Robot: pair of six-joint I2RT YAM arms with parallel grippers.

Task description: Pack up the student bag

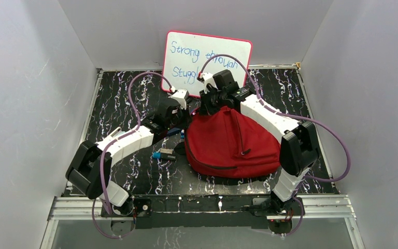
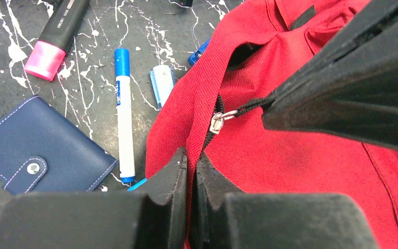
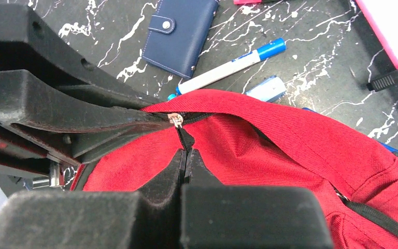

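The red bag (image 1: 233,140) lies right of centre. My left gripper is shut on the bag's zipper edge, with red fabric pinched between its fingertips. Just beyond it sits the metal zipper slider (image 2: 216,123). From the slider a black pull cord (image 3: 185,139) runs into my right gripper, whose fingers are shut on it. Outside the bag lie a navy wallet (image 2: 36,145), a white marker with blue cap (image 2: 125,119), a dark highlighter with pink end (image 2: 57,41) and a small clear-blue item (image 2: 162,83).
A whiteboard (image 1: 207,44) leans against the back wall. The left arm's fingers (image 3: 88,124) reach in close to my right gripper, leaving little room between the arms. A black-and-blue item (image 1: 166,156) lies left of the bag. Marbled table at the far left is mostly bare.
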